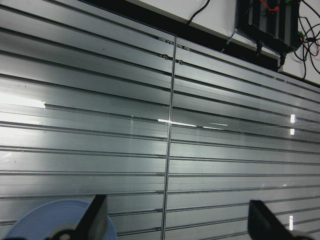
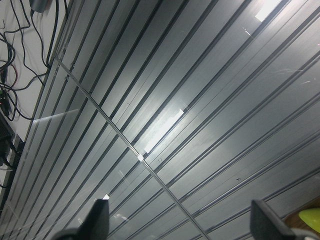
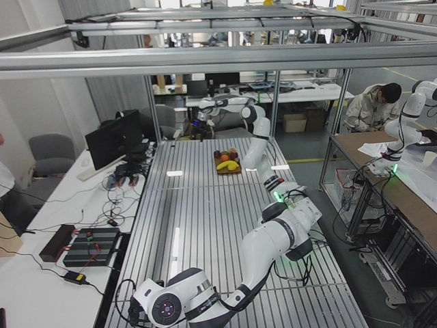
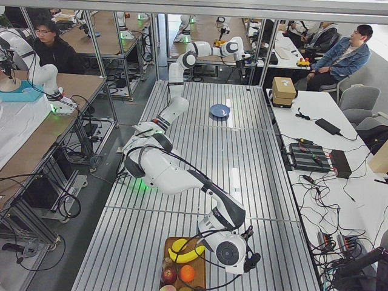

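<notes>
A wooden tray (image 4: 200,281) holds a banana, a lemon, an orange (image 4: 187,273), an apple (image 4: 168,275) and other fruit; its corner also shows at the lower right of the right wrist view. A blue plate (image 4: 219,110) lies at the other end of the slatted table, partly in the left wrist view (image 1: 45,220). My left gripper is above the table near the plate. My right gripper hangs over the table beside the fruit tray. Both grippers stand open, with nothing visible between their fingers.
The middle of the slatted table (image 4: 242,151) is clear. A side desk (image 3: 41,294) with power units, cables and a monitor runs along one edge. A cardboard box (image 4: 283,91) sits on that desk. People sit at neighbouring benches.
</notes>
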